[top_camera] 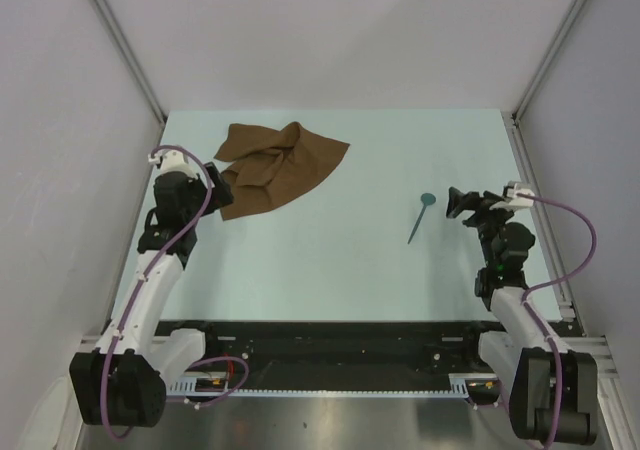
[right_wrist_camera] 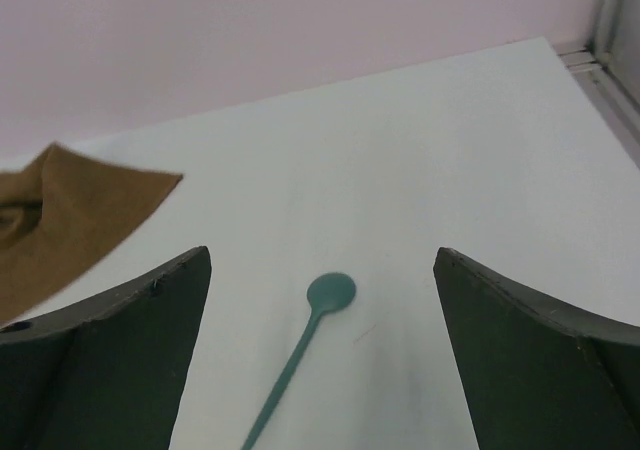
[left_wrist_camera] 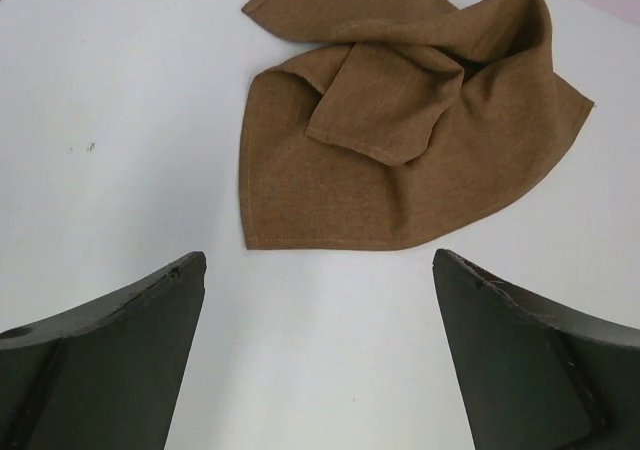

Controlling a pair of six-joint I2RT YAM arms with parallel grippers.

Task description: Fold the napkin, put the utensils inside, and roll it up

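A brown napkin (top_camera: 285, 170) (left_wrist_camera: 400, 190) lies crumpled at the back left of the white table (top_camera: 320, 260), with folds bunched over its middle. A teal spoon (top_camera: 422, 210) (right_wrist_camera: 325, 295) rests alone right of centre, handle toward the front. My left gripper (top_camera: 220, 185) hangs open at the napkin's left side, nothing between its fingers. My right gripper (top_camera: 460, 198) is open to the right of the spoon in the top view, also empty.
The table's middle and front are clear, as is the back right. Pale walls surround it at the back and both sides, with metal rails along the side edges.
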